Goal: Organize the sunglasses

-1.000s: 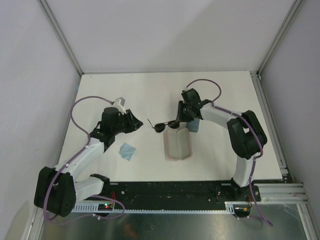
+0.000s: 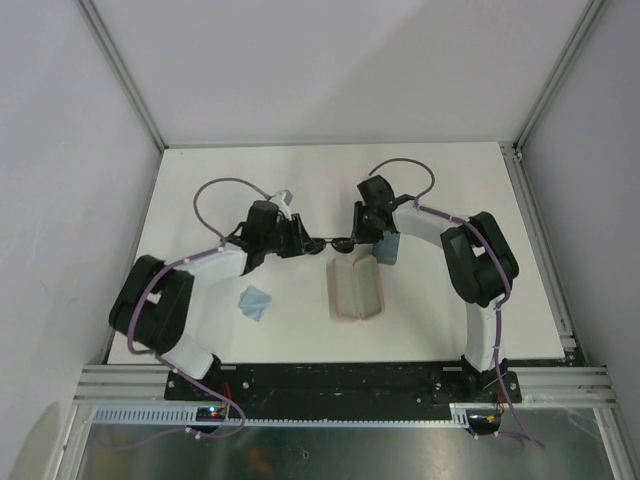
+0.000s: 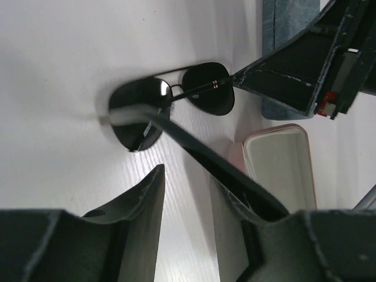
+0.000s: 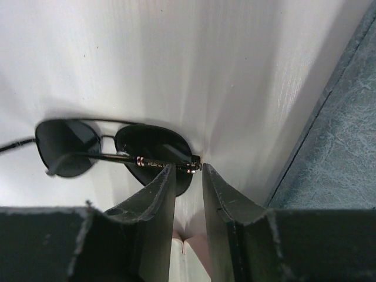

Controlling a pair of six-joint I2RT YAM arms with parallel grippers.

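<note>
Dark sunglasses (image 2: 342,245) lie lenses-flat between my grippers in the top view, with temples across them. In the left wrist view my left gripper is at the near lens (image 3: 132,100), a temple crossing blurred over its fingers; whether it grips that temple is unclear. My right gripper has its fingertips at the hinge end of the right lens (image 4: 153,147), with the temple end between or just at them.
An open pink-rimmed case (image 2: 356,290) lies just in front of the sunglasses. A blue-grey pouch (image 2: 388,255) is under the right arm. A blue cloth (image 2: 254,303) lies at the front left. The back of the table is clear.
My left arm has swung right to the sunglasses, and their left temple now lies differently. The glasses have shifted slightly. The right gripper has moved only slightly.
</note>
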